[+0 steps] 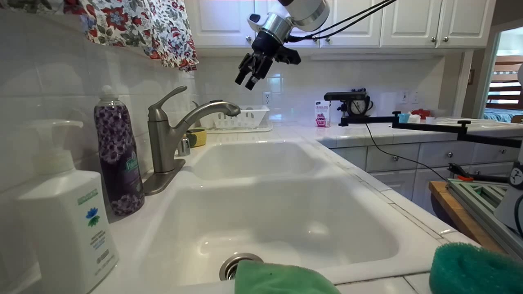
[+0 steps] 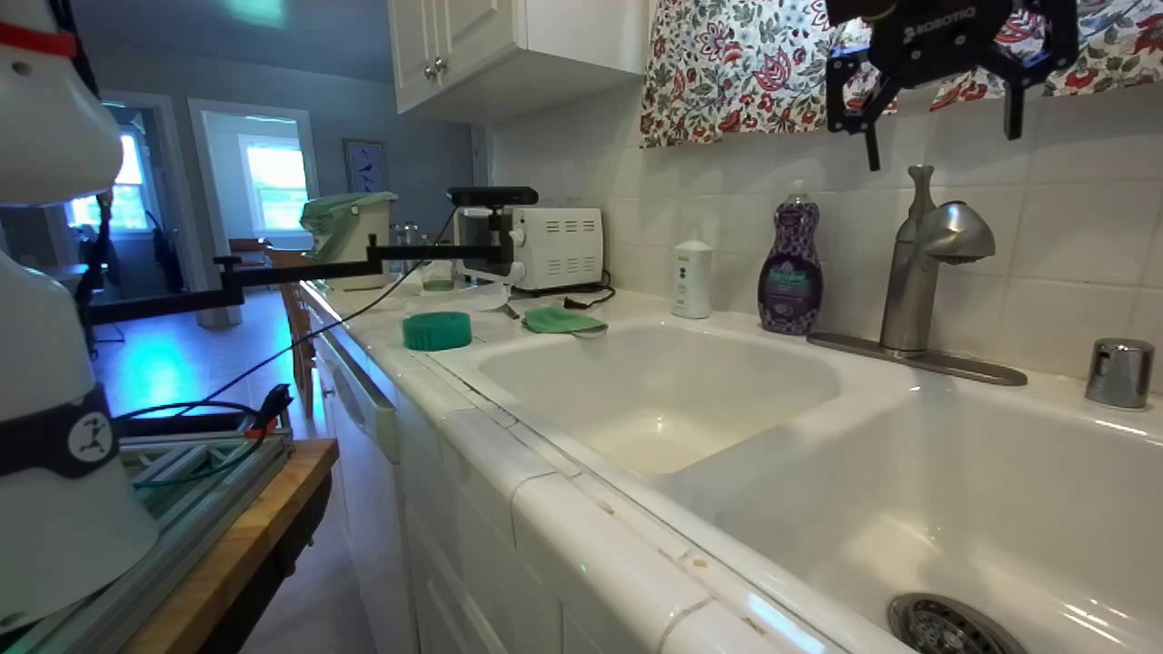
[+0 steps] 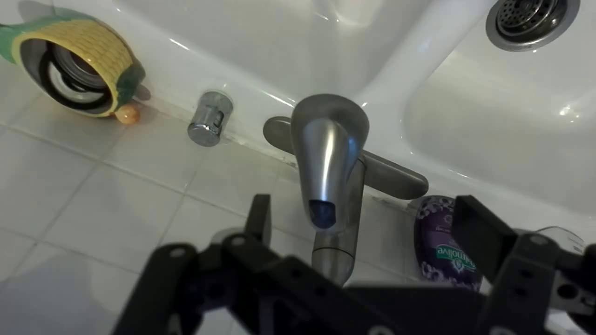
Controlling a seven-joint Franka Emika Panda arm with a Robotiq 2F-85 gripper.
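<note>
My gripper hangs in the air above the sink, its fingers wide apart and nothing between them. Below it stands the brushed-metal faucet, whose lever handle is raised at a slant. In the wrist view, the faucet's spout appears between and beyond my fingertips, clear of them. A purple Palmolive bottle shows by the right finger, which covers part of it. The white double sink is empty.
A white soap pump bottle stands near the wall. A green cloth and a green sponge lie at the sink's near end. Behind the faucet are a metal cap and a yellow ceramic holder.
</note>
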